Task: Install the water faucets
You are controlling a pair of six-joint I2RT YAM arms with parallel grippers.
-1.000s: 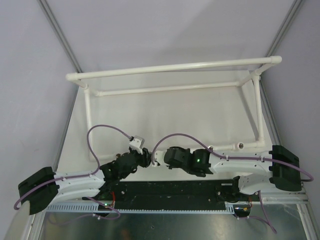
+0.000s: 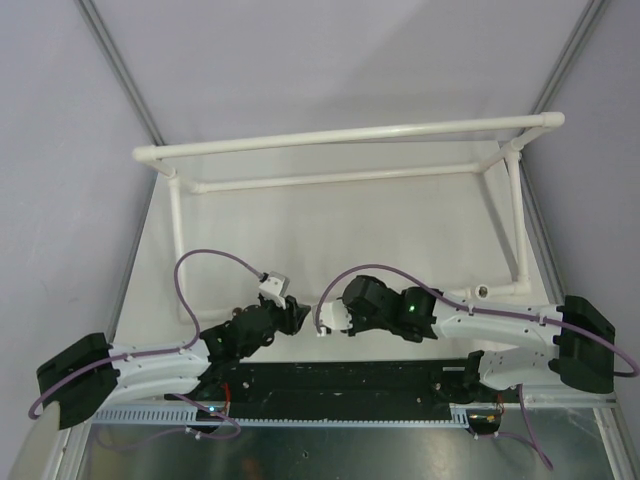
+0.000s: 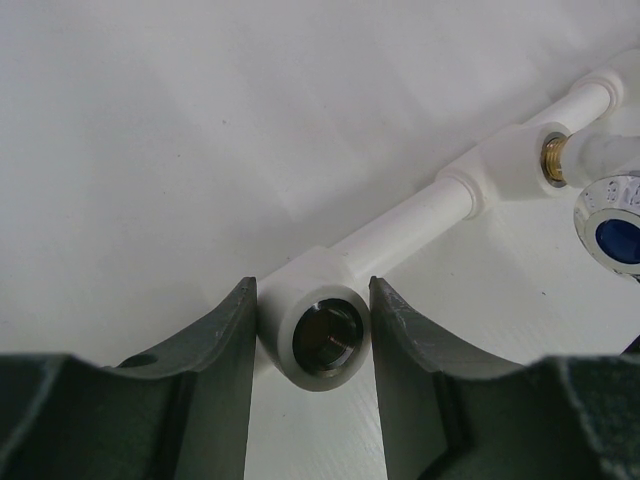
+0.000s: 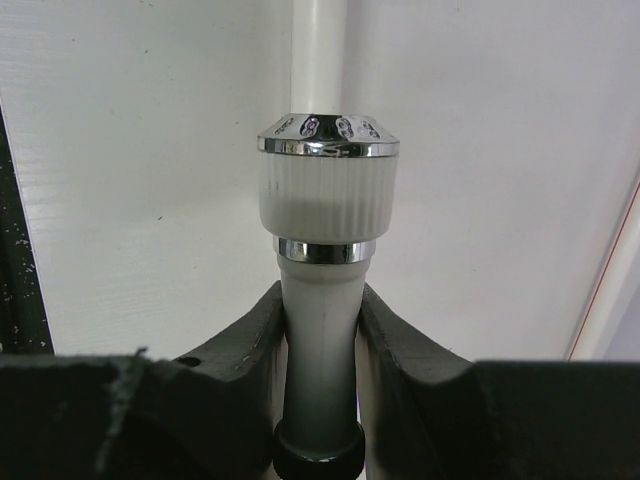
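A white pipe fitting (image 3: 290, 300) with a dark round opening sits between the fingertips of my left gripper in the left wrist view; whether those fingers grip it is unclear. My right gripper is shut on a white faucet (image 4: 325, 190) with a chrome ring and knurled collar. In the left wrist view, a faucet with a blue round face (image 3: 616, 240) is at the upper right, beside a fitting (image 3: 510, 165) with a brass thread at its opening. From above, both grippers are near the middle of the lower pipe, with a gap between them.
The white pipe frame (image 2: 350, 135) spans the back of the white board (image 2: 330, 230), whose middle is clear. A dark strip (image 2: 340, 390) runs along the front. Metal rails line both sides.
The right arm has moved right, away from the left gripper, with the faucet in its gripper. The left arm looks nearly unchanged.
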